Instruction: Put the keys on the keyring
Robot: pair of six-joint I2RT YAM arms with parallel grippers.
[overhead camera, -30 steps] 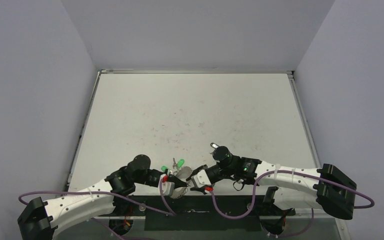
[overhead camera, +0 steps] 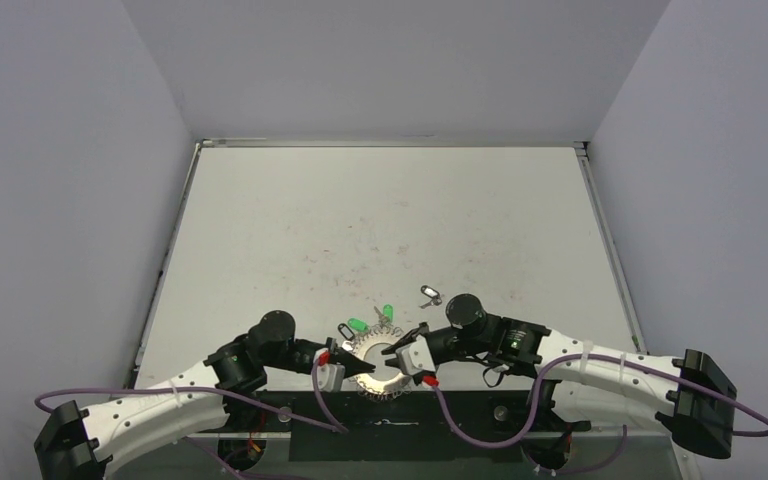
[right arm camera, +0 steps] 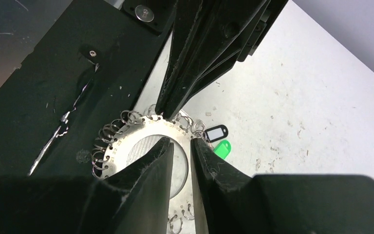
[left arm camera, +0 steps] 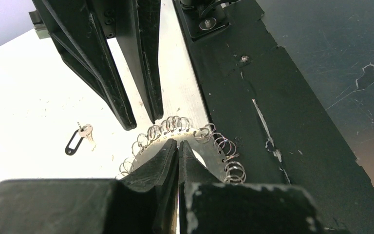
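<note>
A round metal keyring plate [right arm camera: 117, 161] edged with small rings lies flat at the table's front edge, between both grippers. Keys with green tags [overhead camera: 357, 325] and a black tag [right arm camera: 216, 133] lie at its back rim. A single key with a black tag [left arm camera: 85, 132] lies apart, back right in the top view. My left gripper is shut over the plate, nothing visible between its fingers. My right gripper is part open over the plate, with no held thing visible between its fingers.
The white table [overhead camera: 390, 210] is clear behind the keys. A dark strip [overhead camera: 400, 420] runs along the front edge. The two arms' tips are close together.
My right arm has moved a little to the right. The plate and green tags appear shifted rightward, with more of them showing. The left arm has moved very little.
</note>
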